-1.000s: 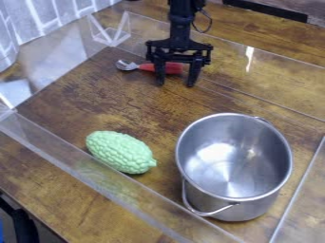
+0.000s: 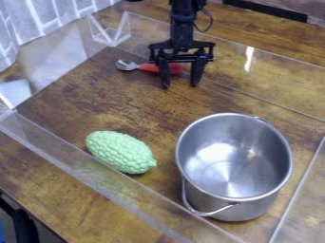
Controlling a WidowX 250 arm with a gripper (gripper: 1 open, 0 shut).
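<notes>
The black gripper (image 2: 181,72) is low over the wooden table at the top middle, around a red-handled utensil (image 2: 162,67) with a silver head at its left end. Whether the fingers are closed on the handle I cannot tell. A steel pot (image 2: 233,161) stands at the lower right. A pale green bumpy vegetable (image 2: 120,150) lies at the lower left.
Clear plastic walls border the wooden work surface (image 2: 89,104). The middle of the surface is bare, as is the area right of the gripper.
The gripper has shifted very slightly over the red utensil. The pot and the green vegetable have not moved.
</notes>
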